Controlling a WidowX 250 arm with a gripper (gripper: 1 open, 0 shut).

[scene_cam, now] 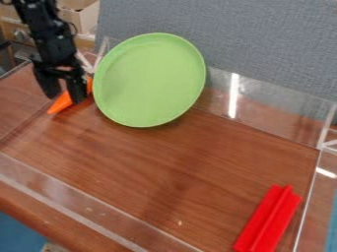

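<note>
My black gripper (63, 83) is at the upper left, lowered over an orange carrot (59, 104), with its fingers open around or just above the carrot's middle; whether they touch it is unclear. The carrot lies on the wooden table beside a large green plate (149, 81), partly hidden by the gripper.
Two red sticks (269, 219) lie at the lower right of the table (158, 177). Clear low walls edge the surface, with a grey backdrop (250, 34) behind. The middle and lower left of the table are free.
</note>
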